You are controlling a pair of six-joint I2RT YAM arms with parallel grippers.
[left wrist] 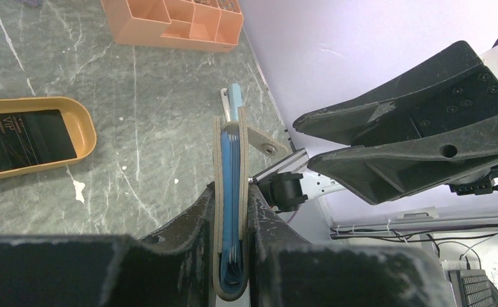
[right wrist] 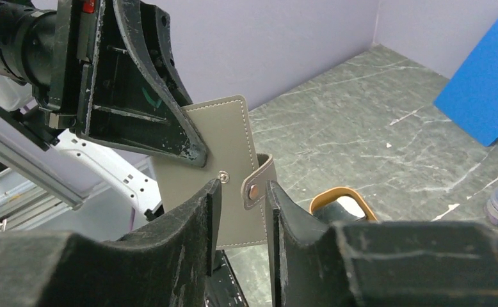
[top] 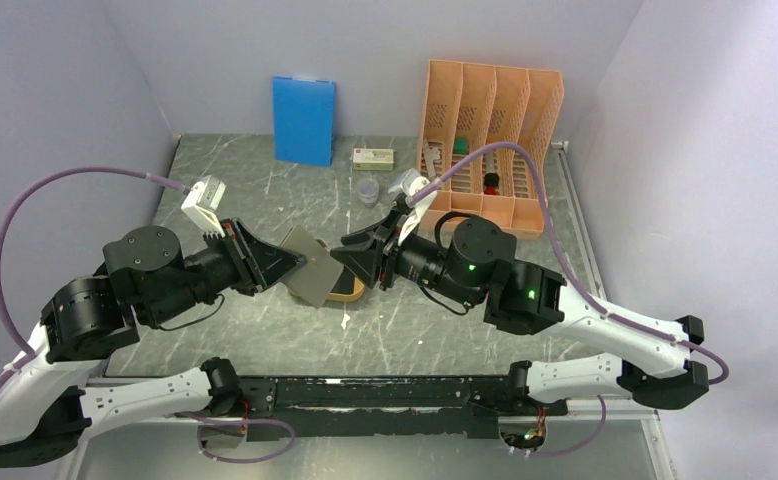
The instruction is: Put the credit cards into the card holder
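A grey-beige card holder (top: 315, 272) with stitched edges is held upright by my left gripper (top: 299, 260), which is shut on it. Edge-on in the left wrist view, the card holder (left wrist: 231, 192) shows blue inner sleeves between its covers. Its snap strap (right wrist: 259, 182) sticks out between the fingertips of my right gripper, which stands part open with a visible gap. Black cards with gold print (left wrist: 32, 137) lie in a yellow tray (left wrist: 85, 128) on the table; the top view shows the tray partly hidden behind the holder.
At the back right stands an orange compartment organizer (top: 510, 212). A blue panel (top: 303, 120) leans at the back wall, with a small box (top: 373, 160) and a clear round tub (top: 367, 191) nearby. The table's front stretch is clear.
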